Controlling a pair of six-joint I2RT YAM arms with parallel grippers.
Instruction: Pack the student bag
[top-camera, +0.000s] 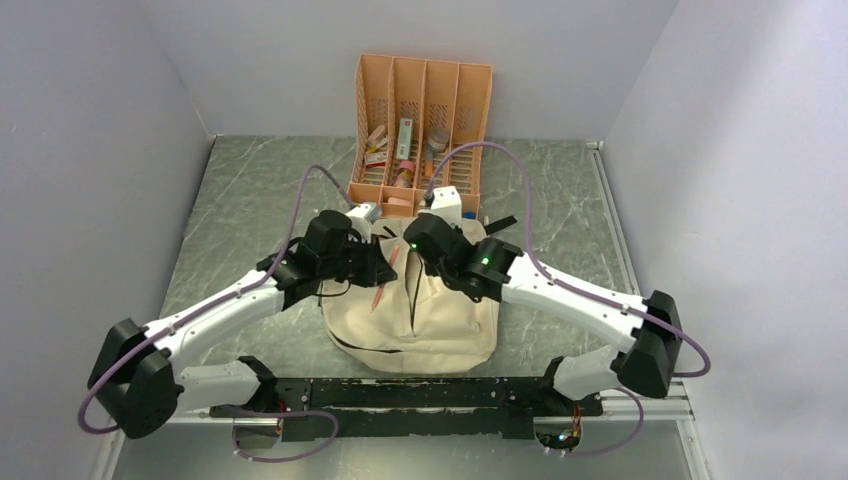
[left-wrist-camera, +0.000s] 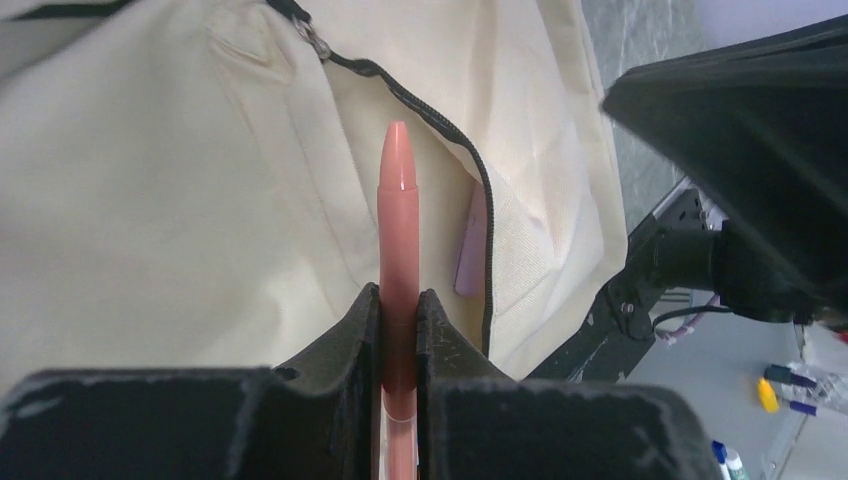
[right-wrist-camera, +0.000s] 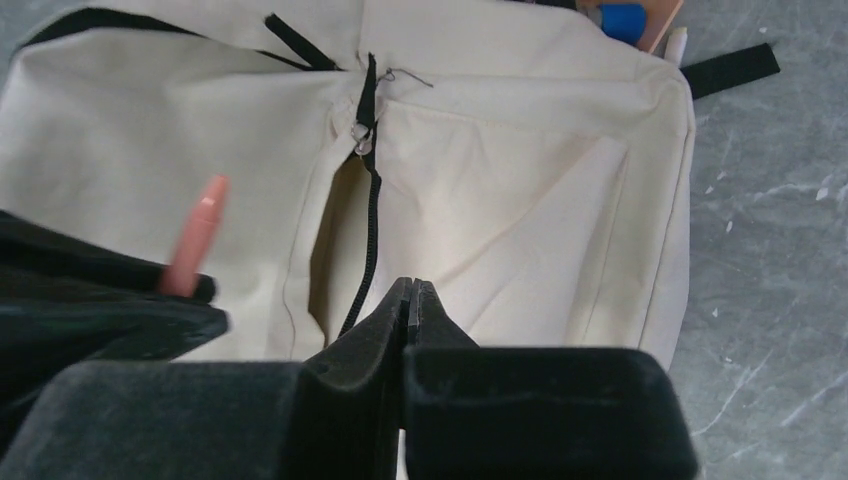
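Observation:
A cream fabric bag (top-camera: 450, 320) lies flat, its small front pocket (right-wrist-camera: 343, 235) partly unzipped with a narrow gap along the black zipper (right-wrist-camera: 372, 240). Inside that pocket, part of a pink item (left-wrist-camera: 472, 250) shows behind the zipper edge. My left gripper is shut on a pink pen (left-wrist-camera: 398, 225), held tip outward above the bag beside the gap. Over the flap to the right of the zipper, my right gripper is shut with nothing between its fingers; the zipper edge lies outside them, to their left.
Behind the bag stands an orange divided organizer (top-camera: 375, 95) with several items in it. A black strap (right-wrist-camera: 735, 70) sticks out at the bag's upper right. Both arms are close together over the bag; bare marble table (top-camera: 560, 230) lies to either side.

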